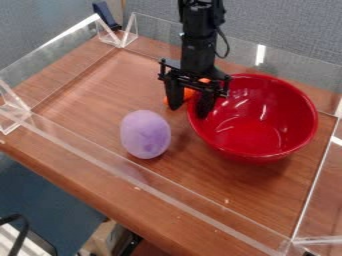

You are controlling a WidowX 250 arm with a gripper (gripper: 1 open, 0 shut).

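My gripper (pixel 193 92) is lowered at the left rim of a red bowl (pixel 261 115), over a small orange carrot-shaped object that is mostly hidden behind it. Whether the fingers are open or closed on anything is hard to tell. A purple egg-shaped object (pixel 144 134) lies on the wooden table to the front left of the bowl.
Clear low walls edge the wooden table (pixel 94 105). Its left and front-left parts are bare. The bowl takes up much of the right side.
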